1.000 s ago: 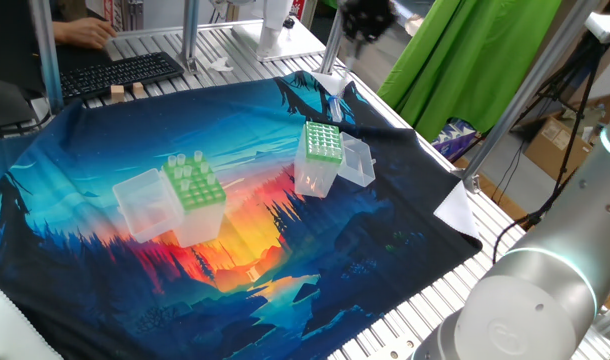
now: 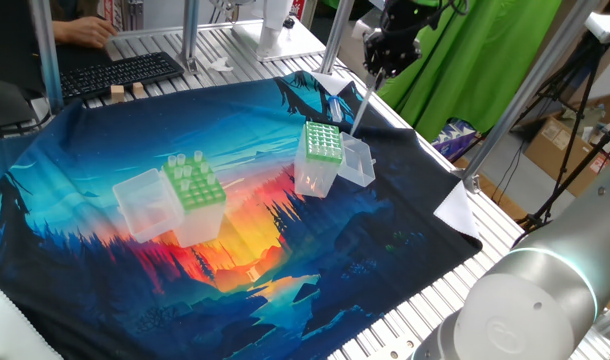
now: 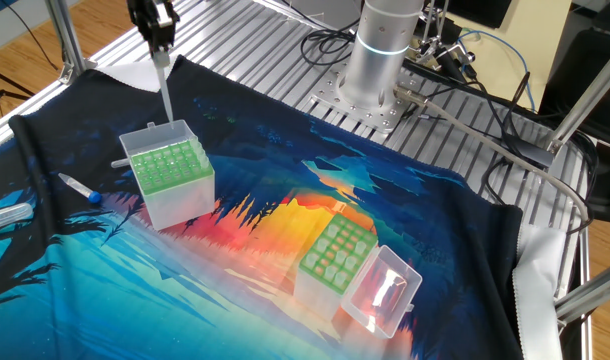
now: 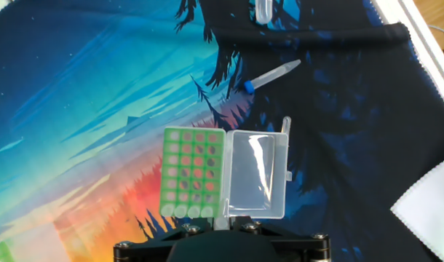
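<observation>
My gripper (image 3: pixel 161 52) is shut on a long, translucent pipette tip (image 3: pixel 166 95), which points down. In exterior view 1 this tip (image 2: pixel 362 108) hangs just behind a clear box with a green rack (image 2: pixel 323 142) and an open lid (image 2: pixel 357 160). From the wrist, the same rack (image 4: pixel 193 171) and lid (image 4: pixel 257 175) lie ahead of the gripper; only the near end of the held tip shows between its fingers. A second box with a green rack (image 2: pixel 195 185) stands to the left, several tips poking up, its lid (image 2: pixel 148 205) open.
A blue-capped tube (image 4: pixel 273 76) lies on the printed cloth beyond the near box, with another clear tube (image 4: pixel 263 10) farther off. A thin clear piece (image 4: pixel 286 125) sticks out by the lid. Cloth between the two boxes is clear. A keyboard (image 2: pixel 120 74) sits at the table's far side.
My gripper and the held tip have moved toward the right in exterior view 1 and slightly downward. Both boxes have stayed in place.
</observation>
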